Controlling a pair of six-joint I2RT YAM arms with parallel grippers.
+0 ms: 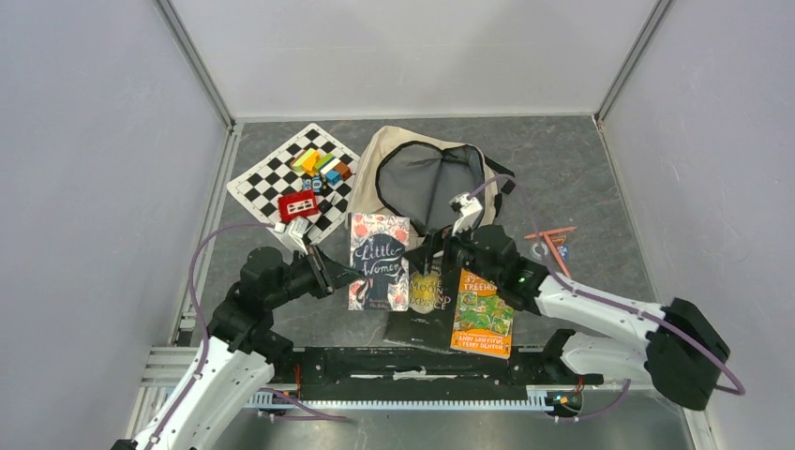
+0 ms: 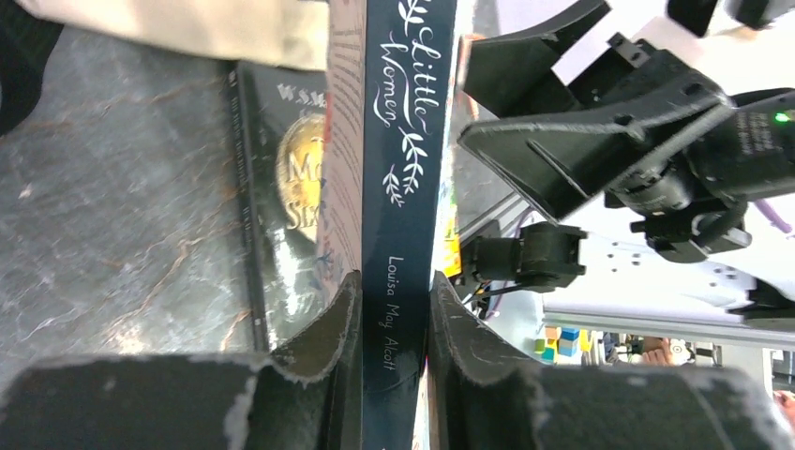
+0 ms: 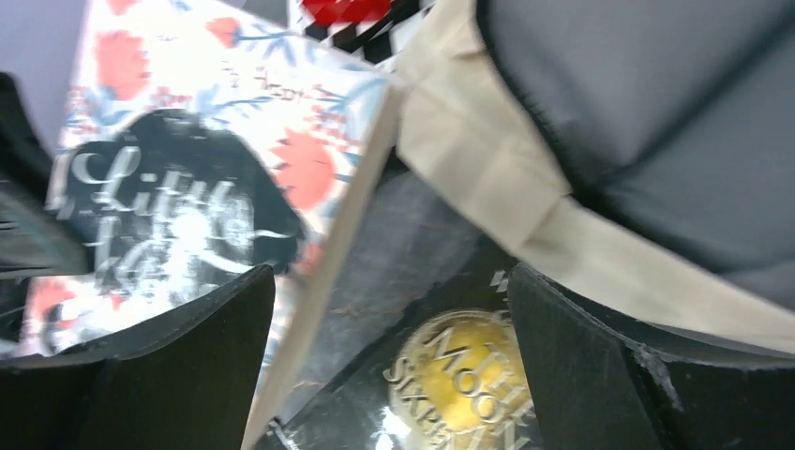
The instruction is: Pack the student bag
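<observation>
The Little Women book (image 1: pixel 380 262) hangs above the table, its dark spine toward my left arm. My left gripper is shut on that spine, one finger on either side. Across from it, my right gripper stands open; the book's page edge shows beyond its left finger (image 3: pixel 187 370). A dark book with a gold disc (image 1: pixel 419 314) lies on the table, partly under Little Women. To its right rests the orange Treehouse book (image 1: pixel 483 323). The beige bag (image 1: pixel 380 155) lies behind the books, its mouth open, showing the grey lining.
A chessboard (image 1: pixel 251 192) at back left carries colored blocks (image 1: pixel 323 167) and a red case (image 1: pixel 297 205). Orange pencils (image 1: pixel 561 260) and a tape roll (image 1: pixel 539 250) lie at right. Bare table surrounds the bag's right side.
</observation>
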